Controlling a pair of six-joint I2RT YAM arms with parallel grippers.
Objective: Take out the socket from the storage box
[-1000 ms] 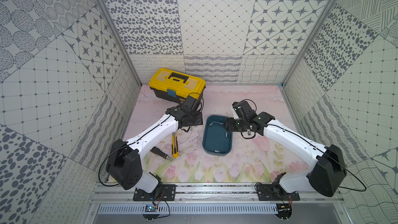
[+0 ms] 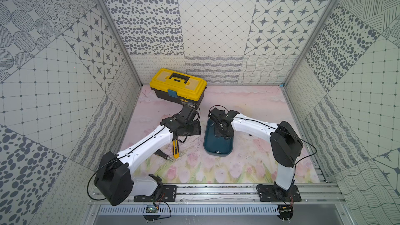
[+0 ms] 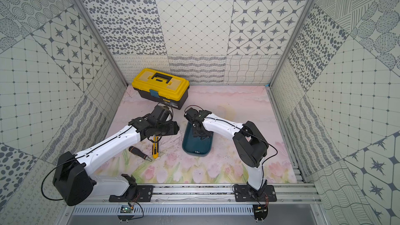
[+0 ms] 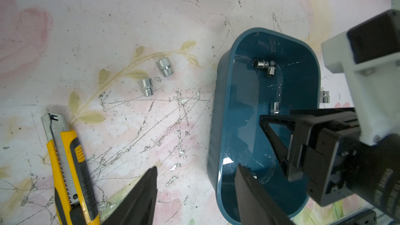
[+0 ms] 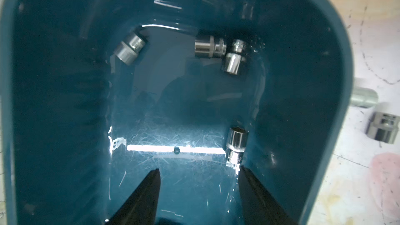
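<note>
The dark teal storage box has several silver sockets on its floor. In the right wrist view one socket lies at the far left, a pair sits at the far wall, and another socket is along the right side. My right gripper is over the box, fingers apart and empty, with that right-side socket just beyond its right fingertip. Left of the box, my left gripper stands open and empty above the table. Two sockets lie on the table there.
A yellow utility knife and a screwdriver lie at the left. The yellow toolbox stands at the back. Two more sockets rest on the table right of the box.
The right gripper has moved left from the box's right edge to over the box. The left arm has shifted slightly left and toward the front.
</note>
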